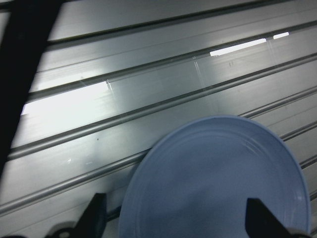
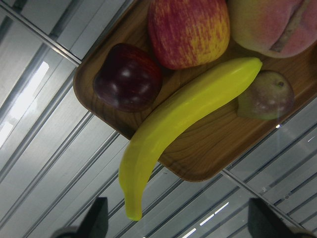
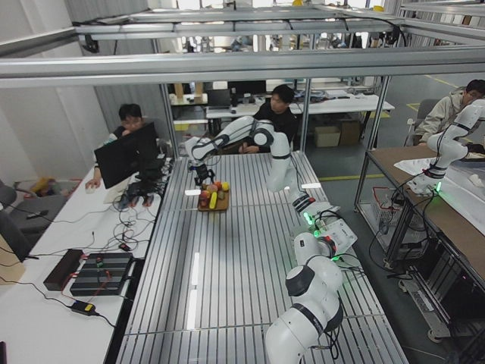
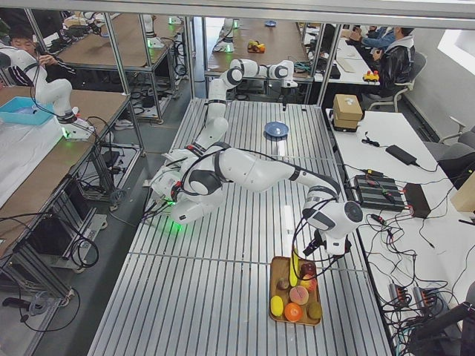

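A wooden tray (image 4: 312, 319) of fruit holds a banana (image 2: 178, 119), red apple (image 2: 188, 32), dark apple (image 2: 126, 79), peach (image 2: 267, 22), brownish pear-like fruit (image 2: 267, 96) and, in the camera right view, an orange (image 4: 293, 311) and a lemon (image 4: 277, 304). My right gripper is above the banana's stem end, its fingertips apart and open. A blue plate (image 4: 276, 130) lies on the slatted table; in the left wrist view my left gripper is over it, fingertips apart and open.
The slatted table (image 4: 185, 304) is mostly bare between tray and plate. A white side desk (image 3: 45, 326) with electronics and cables runs alongside, with monitors and seated people nearby.
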